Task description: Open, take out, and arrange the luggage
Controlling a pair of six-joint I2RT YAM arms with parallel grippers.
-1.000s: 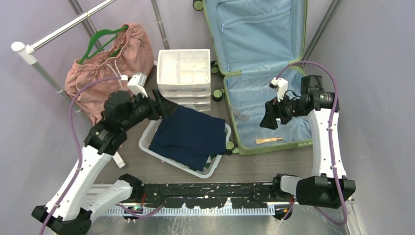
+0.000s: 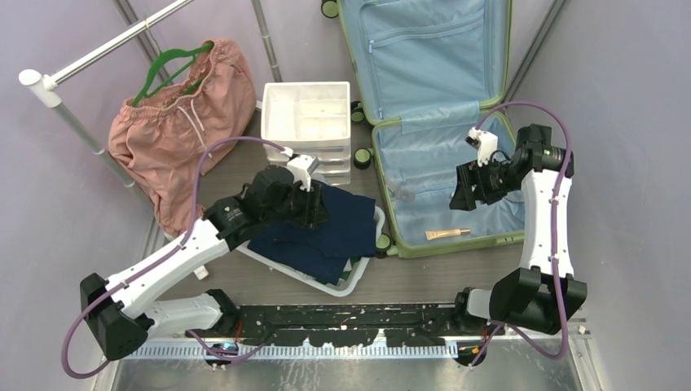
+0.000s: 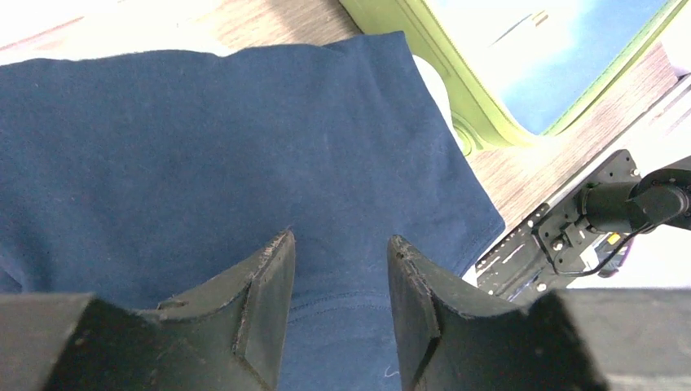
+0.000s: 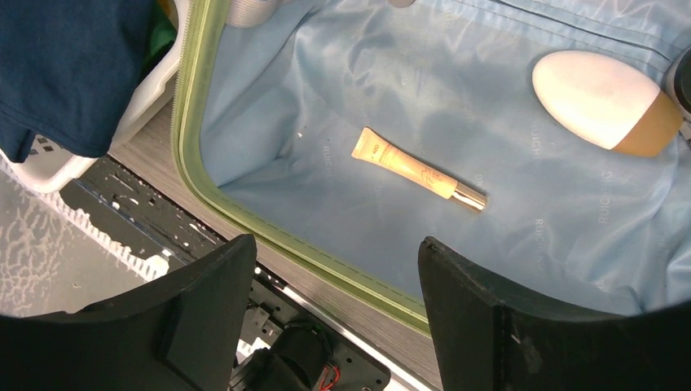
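My left gripper is above the navy clothing [image 3: 212, 147] in the white basket [image 2: 352, 279], its fingertips some way apart. My right gripper hangs open over the lower half of the green suitcase [image 2: 396, 244], whose lid [image 2: 428, 53] stands opened back. Inside that half lie a gold tube [image 4: 411, 171], a white-and-tan oval item [image 4: 595, 98] and other small items at the edges of the right wrist view.
A white drawer unit [image 2: 305, 114] stands behind the basket. A pink drawstring bag [image 2: 175, 138] hangs from a green hanger on the rail at left. Bare floor shows in front of the suitcase.
My left arm has swung right from near the pink bag onto the navy clothing. My right arm has shifted right over the suitcase.
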